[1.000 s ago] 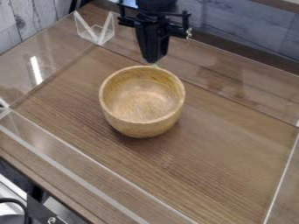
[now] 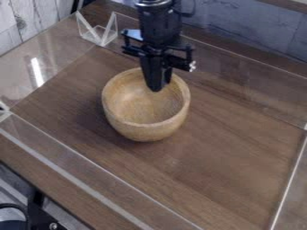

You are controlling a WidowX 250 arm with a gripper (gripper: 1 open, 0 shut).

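Observation:
A light wooden bowl [image 2: 145, 119] sits on the wooden tabletop. My black gripper [image 2: 155, 77] reaches down from the top of the view, its tip over the bowl's back part. Whether its fingers are open or shut is hard to tell, and no held object shows.
The brown table [image 2: 225, 153] is clear to the right and front of the bowl. Clear plastic brackets stand at the back left [image 2: 99, 29] and at the left edge. Black cables show at the bottom left.
My gripper has come down and forward from above the bowl's back edge to over its inside. The bowl has not visibly moved.

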